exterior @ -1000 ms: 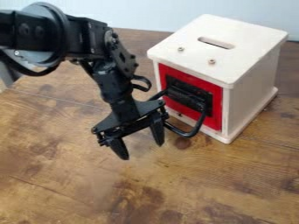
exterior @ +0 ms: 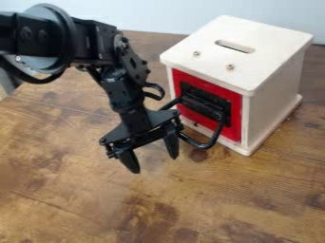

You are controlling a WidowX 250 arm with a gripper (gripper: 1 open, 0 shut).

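A pale wooden box [exterior: 275,106] stands on the table at the right, with a slot in its top and a red front panel [exterior: 185,66] bearing a black latch plate and a black loop handle [exterior: 208,140]. My black gripper [exterior: 151,157] hangs to the left of the box, low over the table, fingers pointing down and apart, with nothing seen between them. It is in front of and left of the handle.
The wooden table [exterior: 191,209] is clear in the foreground and on the left. A white wall lies behind, and a pale object [exterior: 6,84] is cut off at the left edge.
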